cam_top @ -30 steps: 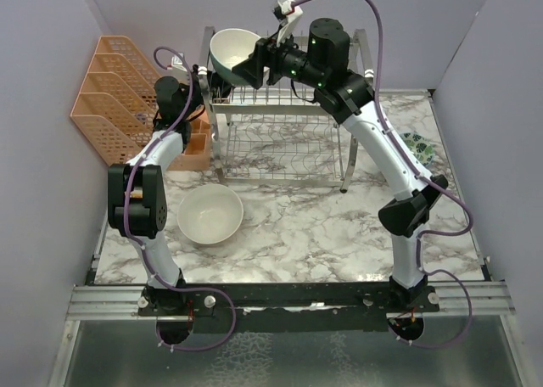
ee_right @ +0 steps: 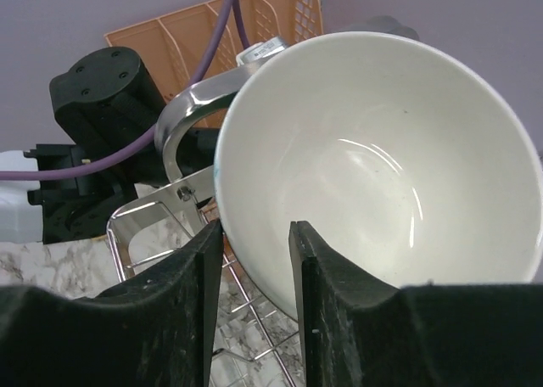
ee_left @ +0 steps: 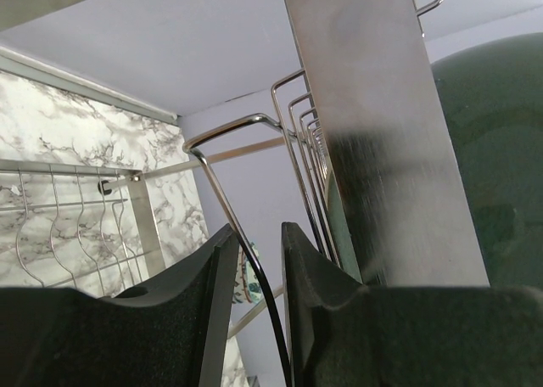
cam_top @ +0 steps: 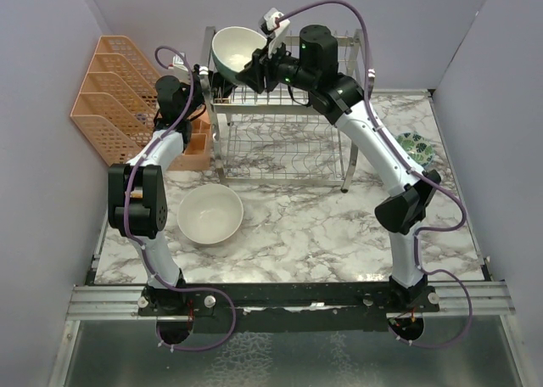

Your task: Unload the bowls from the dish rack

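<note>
A white bowl [cam_top: 237,47] is held tilted by my right gripper at the upper shelf of the steel dish rack [cam_top: 284,180], at its left end; it fills much of the right wrist view. My right gripper is at the bowl's lower rim, fingers apart, the rim between them. My left gripper is at the rack's left side, fingers part open around a thin wire, with a dark green rounded surface [ee_left: 488,141] beyond a steel bar. A second white bowl [cam_top: 209,215] lies on the counter at the front left.
An orange slotted organiser [cam_top: 106,98] stands at the back left, beside the left arm. A green patterned item [cam_top: 416,145] lies right of the rack. The front middle and right of the marble counter are clear.
My right gripper has shifted slightly left and its arm has turned a little at the bowl. The left arm looks unmoved.
</note>
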